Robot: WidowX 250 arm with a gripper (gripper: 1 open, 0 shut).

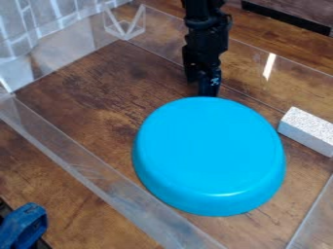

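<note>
The black arm comes down from the top of the camera view, its gripper (203,82) low over the wooden floor of a clear-walled tray, just behind a large blue round object (208,154). Whether the fingers are open or shut, or hold anything, cannot be made out against the dark shapes.
A white speckled block (307,130) lies at the right of the blue object. Clear plastic walls border the work area. A blue item (21,226) is at the lower left corner, outside the walls. The wooden floor at the left is bare.
</note>
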